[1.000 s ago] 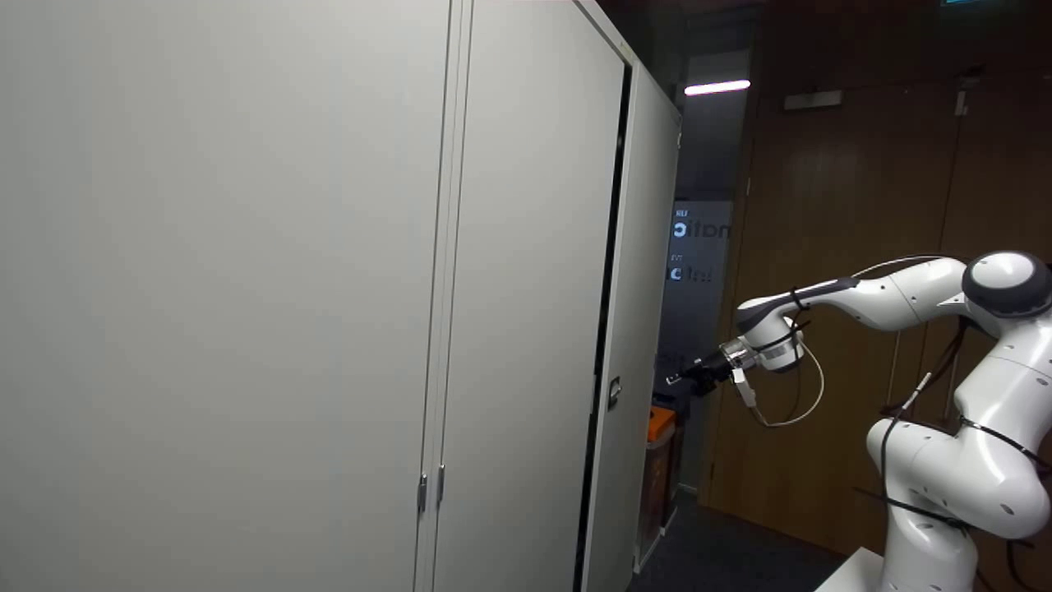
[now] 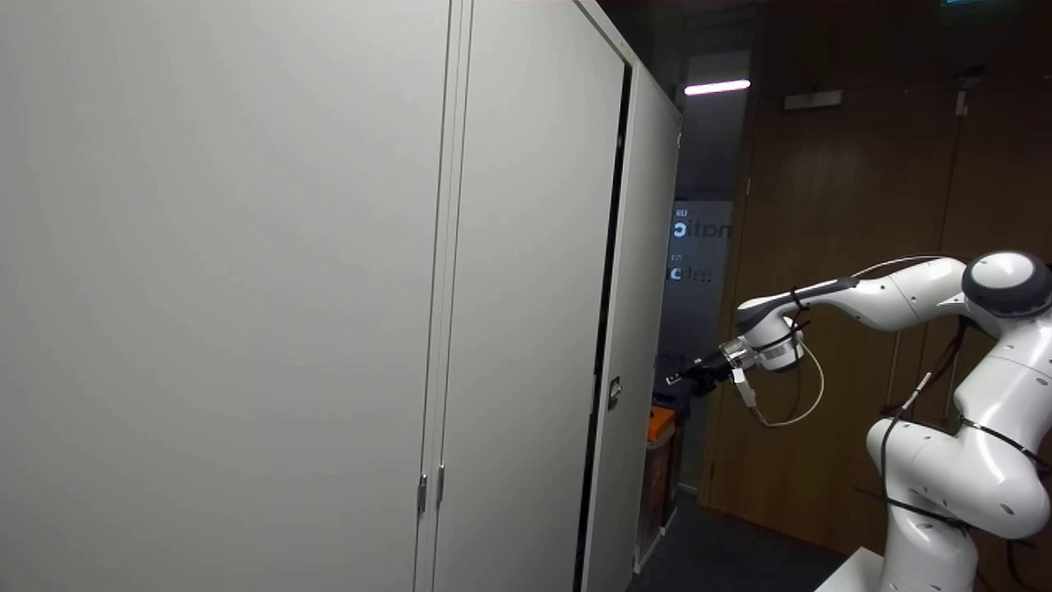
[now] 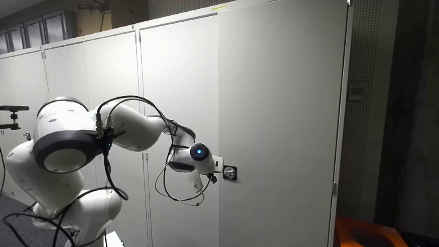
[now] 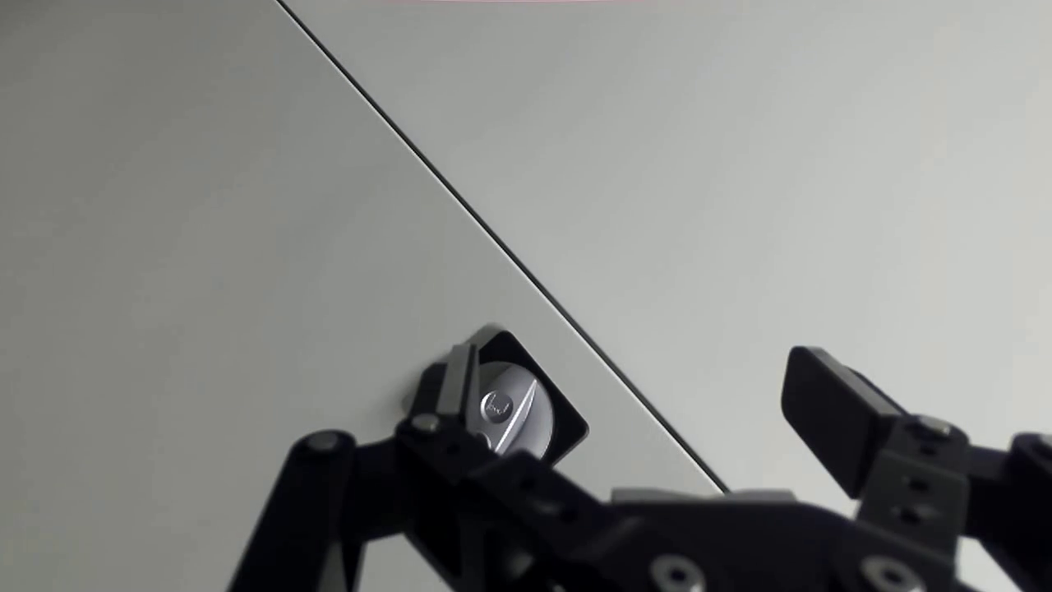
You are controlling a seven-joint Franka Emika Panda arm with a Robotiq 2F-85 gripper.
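A tall grey cabinet door (image 3: 284, 103) carries a round silver knob (image 3: 229, 172) on a black square plate, close to the door's edge. My gripper (image 2: 675, 379) is held out in front of the cabinet, apart from the door. In the wrist view the gripper stands open with nothing between its fingers. Its left finger (image 4: 455, 385) overlaps part of the knob (image 4: 528, 424) and plate, while the right finger (image 4: 838, 414) is over the neighbouring door (image 4: 789, 197), across the dark seam. In exterior view 2 the arm hides most of the gripper.
An orange-topped bin (image 2: 661, 424) stands beyond the cabinet's far end. Brown wooden doors (image 2: 848, 296) are behind the arm. Loose cables (image 3: 177, 197) hang below the wrist. Between the gripper and the cabinet there is open air.
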